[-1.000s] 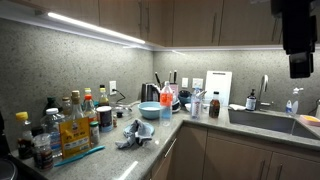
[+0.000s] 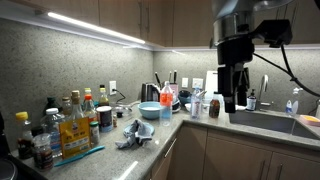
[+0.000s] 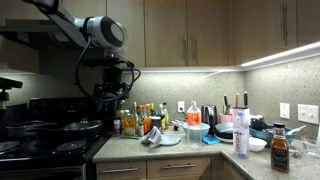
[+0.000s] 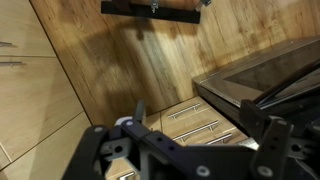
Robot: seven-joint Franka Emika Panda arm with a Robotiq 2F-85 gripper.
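Note:
My gripper [image 2: 235,101] hangs in the air, fingers pointing down, in front of the lower cabinets and sink area in exterior view 1. In exterior view 2 the black gripper [image 3: 110,88] appears at the left, in front of the bottles and stove side. The wrist view has the gripper at the bottom with its black fingers spread wide and nothing between them. Below it are wooden floor and drawer fronts [image 4: 195,125]. On the counter, a grey cloth [image 2: 136,133] lies crumpled near a blue bowl [image 2: 150,110] and a clear bottle [image 2: 166,103].
Several bottles and jars [image 2: 75,132] line the left wall. A sink [image 2: 270,121] is at the right. The stove [image 3: 55,140] holds a pan [image 3: 83,129]. A brown bottle [image 3: 280,149] stands on the near right counter. Upper cabinets [image 3: 170,35] hang above.
The arm has moved left across exterior view 1, from the upper right edge, and its gripper now hangs lower in the picture. The counter objects have not moved.

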